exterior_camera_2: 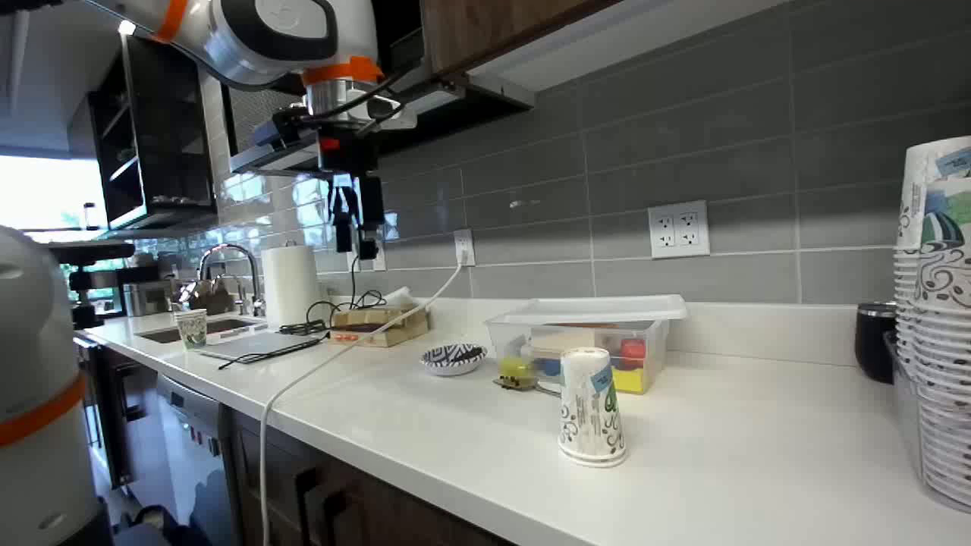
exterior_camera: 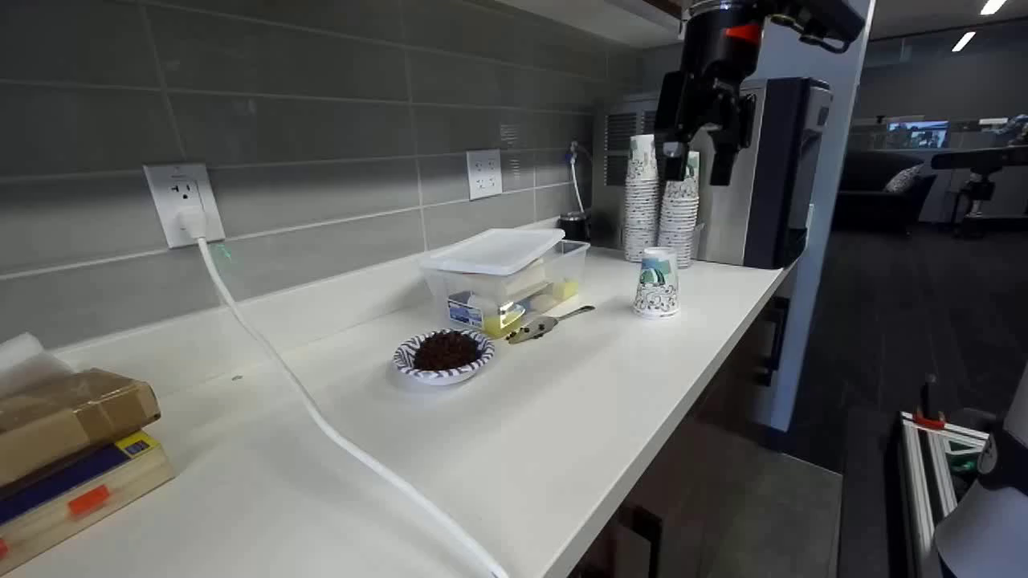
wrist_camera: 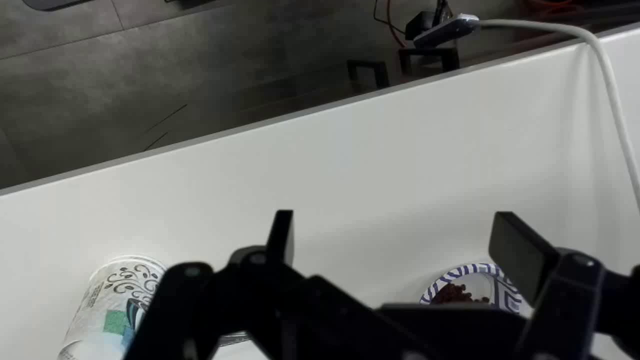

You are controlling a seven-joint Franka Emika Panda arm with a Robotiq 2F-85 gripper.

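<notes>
My gripper (exterior_camera: 696, 175) is high above the counter with its fingers spread and nothing between them. In the wrist view the gripper shows a wide gap over bare white counter. A patterned bowl (exterior_camera: 444, 376) holding dark reddish-brown bits rests on the counter; the wrist view shows part of the bowl (wrist_camera: 462, 273) behind the right finger. Beside it lies a metal serving utensil (exterior_camera: 540, 327) with dark specks on its blade. An upside-down paper cup (exterior_camera_2: 589, 409) stands apart, nearer the front edge.
A clear plastic bin (exterior_camera_2: 582, 341) with a loosely set lid (exterior_camera_2: 596, 309) sits against the wall. Tall stacks of paper cups (exterior_camera: 641, 207) stand by a steel machine (exterior_camera: 761, 183). A white cable (exterior_camera: 318, 409) crosses the counter. The front middle is clear.
</notes>
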